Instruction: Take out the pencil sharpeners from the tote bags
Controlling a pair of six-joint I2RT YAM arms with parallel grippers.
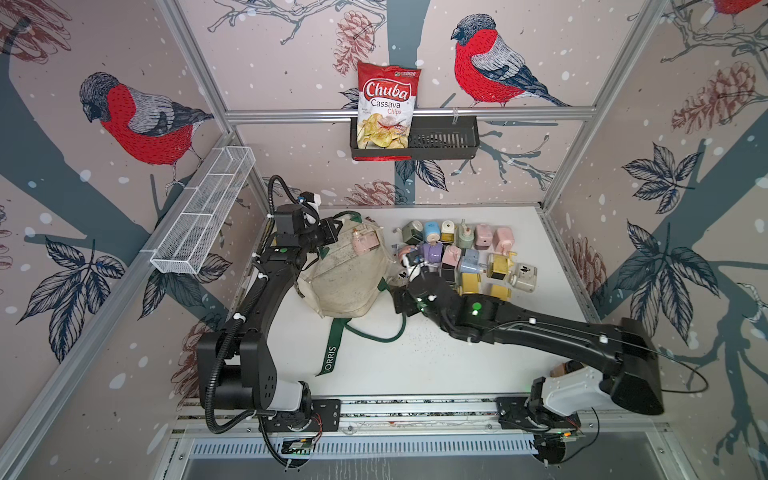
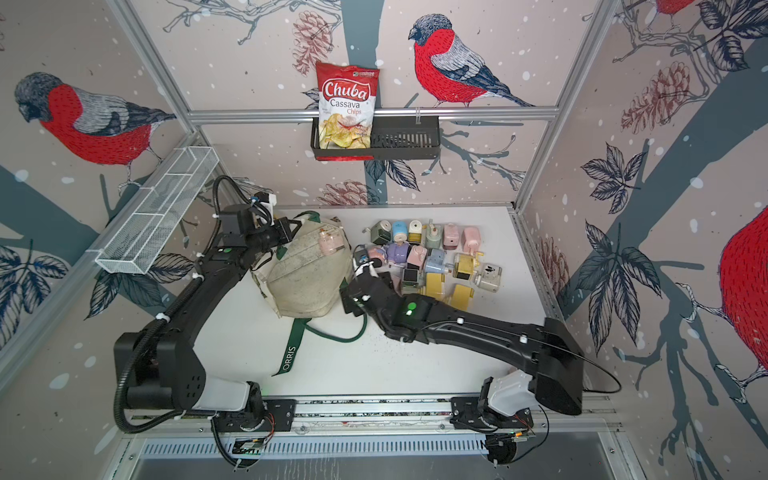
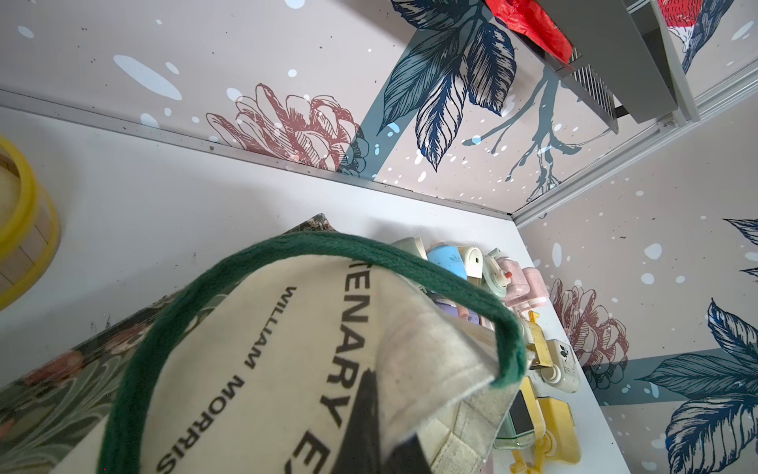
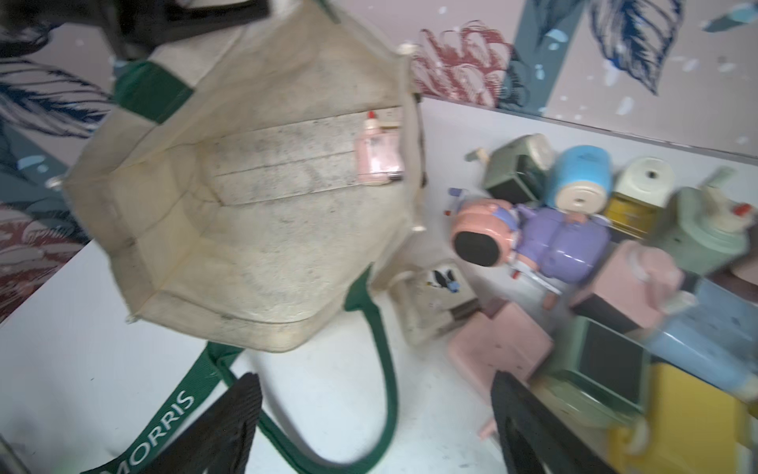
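The cream tote bag (image 1: 336, 284) lies with its mouth open on the table, a pink sharpener (image 4: 377, 154) inside. My left gripper (image 1: 329, 231) is at the bag's back left rim, shut, with canvas at its fingers (image 3: 355, 438). My right gripper hangs above the table at the bag's front right, part open, nothing visible between its fingers; its view is blurred. Sharpeners in many colours cluster right of the bag, including a purple one (image 4: 568, 245) and a yellow one (image 4: 679, 418).
The table (image 1: 424, 360) is clear at the front apart from green straps (image 1: 334, 344) and, at the far right, jars mostly hidden behind my right arm. A wire basket (image 1: 200, 212) is on the left, and a dark shelf (image 1: 440, 140) with a chips bag is on the back wall.
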